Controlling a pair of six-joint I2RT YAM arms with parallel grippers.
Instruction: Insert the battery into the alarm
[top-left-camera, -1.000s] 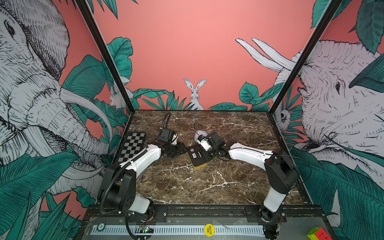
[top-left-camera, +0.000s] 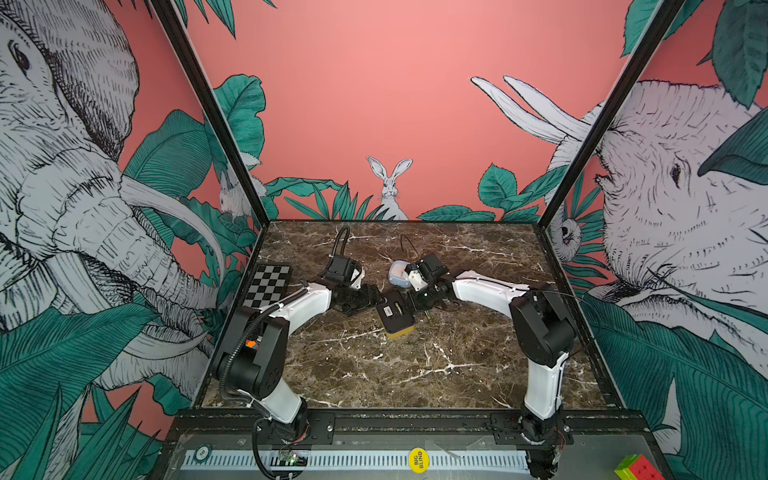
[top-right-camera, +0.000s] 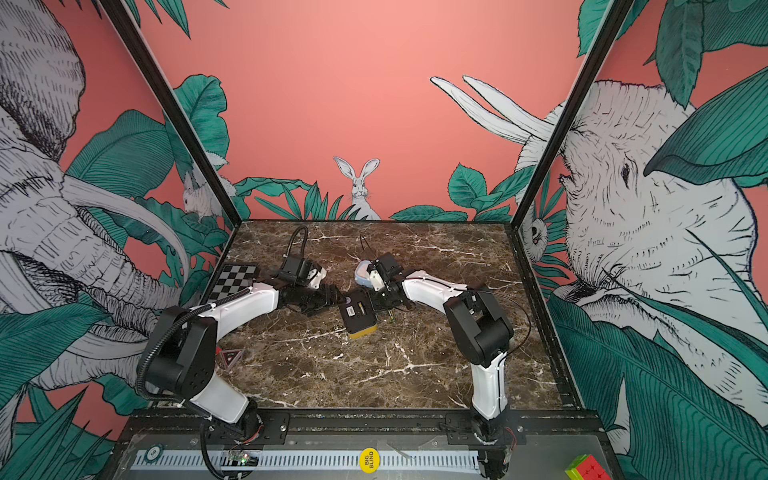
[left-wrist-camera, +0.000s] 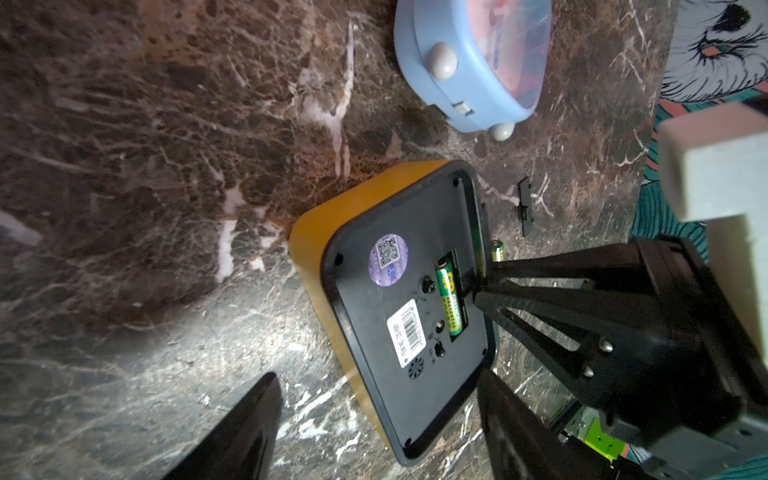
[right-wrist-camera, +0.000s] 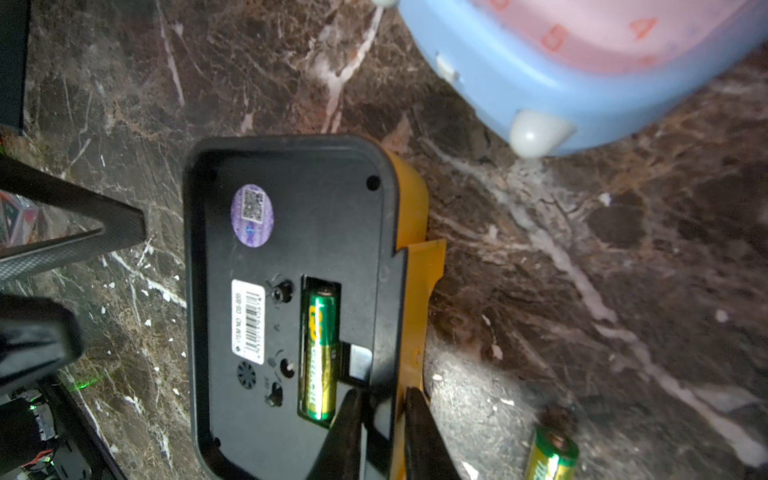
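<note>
The yellow alarm lies with its black back (right-wrist-camera: 280, 200) facing up, its battery compartment uncovered. One green battery (right-wrist-camera: 321, 352) lies lengthwise in that compartment. A second green battery (right-wrist-camera: 552, 456) rests on the table off the alarm's right side, cut by the right wrist view's lower edge. My right gripper is shut over the alarm's right edge, beside the compartment, with nothing seen held; whether its tips touch the alarm I cannot tell. Left of the alarm my left gripper stands part open and empty, its blurred fingers (left-wrist-camera: 248, 432) nearer the camera than the alarm.
A blue clock (left-wrist-camera: 448, 64) stands just behind the alarm, close to the right gripper. A small black cover (left-wrist-camera: 525, 206) lies on the table to the right. At far left is a checkered board (top-left-camera: 268, 285). The table's front half is mostly clear.
My right gripper has drawn back slightly from over the alarm toward its right edge. The left gripper has come a little right, closer to the alarm. The alarm appears unmoved.
</note>
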